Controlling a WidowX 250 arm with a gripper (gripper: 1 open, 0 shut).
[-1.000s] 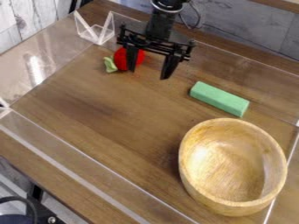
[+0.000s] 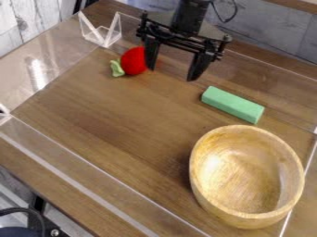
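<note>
My black gripper hangs over the back of the wooden table, its two fingers spread wide and open, nothing between them. Its left finger is in front of or beside a red round object with a green top; I cannot tell whether they touch. A green block lies to the right, lower than the gripper. A large wooden bowl stands at the front right.
A clear angular holder stands at the back left. A wall borders the back. The middle and front left of the table are free.
My gripper has moved slightly right and appears a little larger or nearer than before, uncovering more of the red object. The block and bowl have not moved.
</note>
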